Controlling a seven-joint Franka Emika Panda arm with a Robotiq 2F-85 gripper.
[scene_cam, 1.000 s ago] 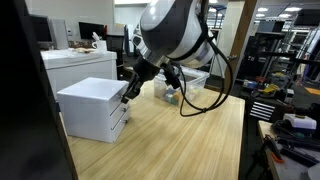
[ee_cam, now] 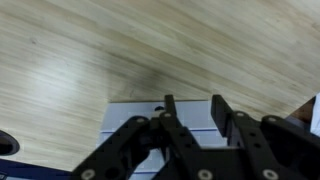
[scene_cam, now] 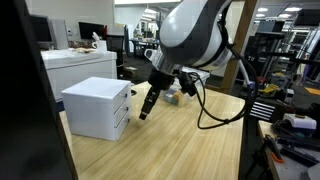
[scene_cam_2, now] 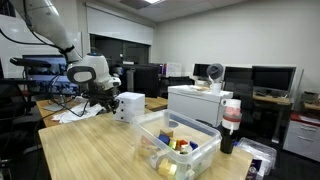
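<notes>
A white box with drawer fronts on its right side stands on the wooden table. Just off that drawer side, my gripper points down over the bare tabletop, apart from the box. In the wrist view, a clear gap separates the two dark fingers of the gripper, and only tabletop and part of the white box show around them. It is part open and holds nothing that I can see. From the second exterior view, the box stands close beside the arm.
A clear plastic bin holding several coloured items sits on the table, with a dark bottle near it. The tabletop in front of the arm is free. A black panel blocks the left of the first exterior view.
My gripper has drawn away from the box's drawer side, toward the right and lower over the table. The box looks shifted very slightly to the right since one second ago.
</notes>
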